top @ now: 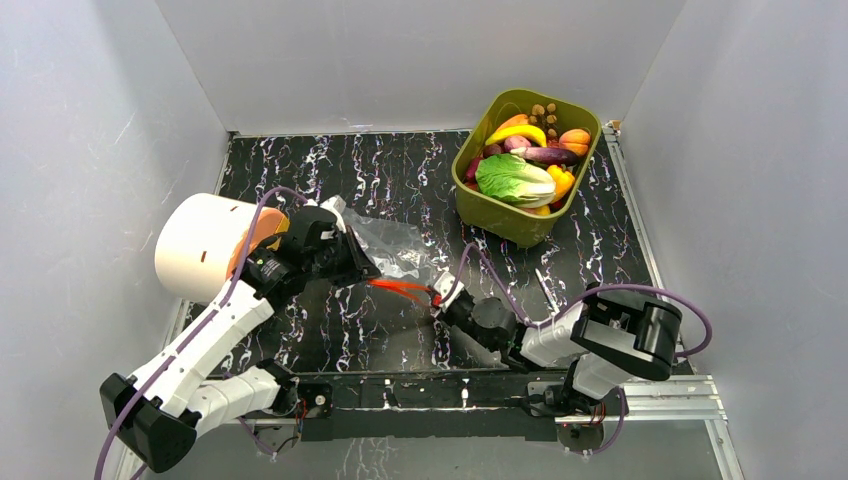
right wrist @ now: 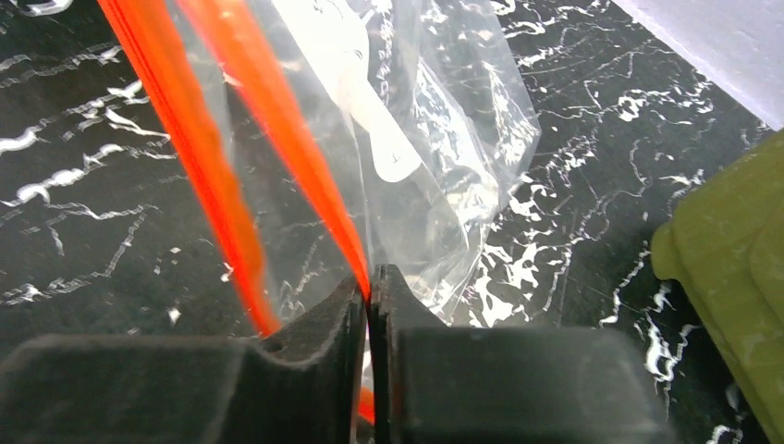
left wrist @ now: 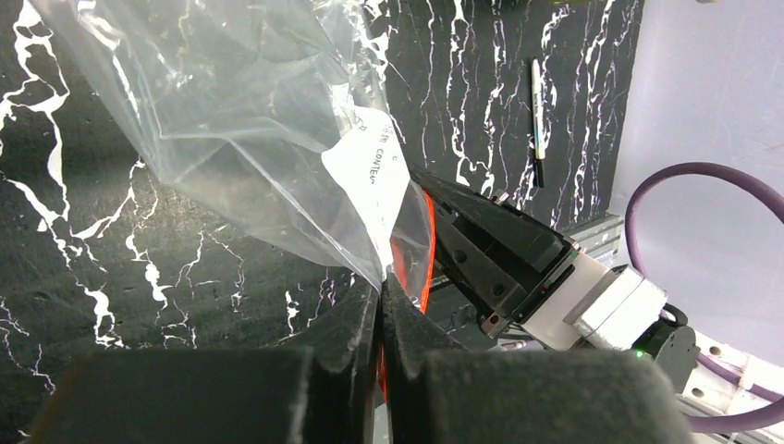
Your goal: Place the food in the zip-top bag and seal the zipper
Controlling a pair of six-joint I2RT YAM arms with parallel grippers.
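A clear zip top bag [top: 393, 245] with an orange zipper is held up between my grippers, crumpled and with no food seen inside. Its white label [left wrist: 370, 171] shows in the left wrist view. My left gripper [top: 374, 276] is shut on one end of the bag's mouth, film running in between the fingertips. On the other end, my right gripper is shut with the bag's orange edge pinched in it. Between the two, the orange zipper strips [top: 400, 287] bow apart, leaving a narrow gap. The food, including a cabbage [top: 515, 182], banana [top: 517, 133] and eggplant [top: 545, 155], fills a green bin.
That green bin [top: 503, 222] stands at the back right, clear of both arms. A white cylinder [top: 205, 245] with an orange inside is at the left, behind my left arm. A marker [left wrist: 537, 120] lies right of the bag. The back left of the table is free.
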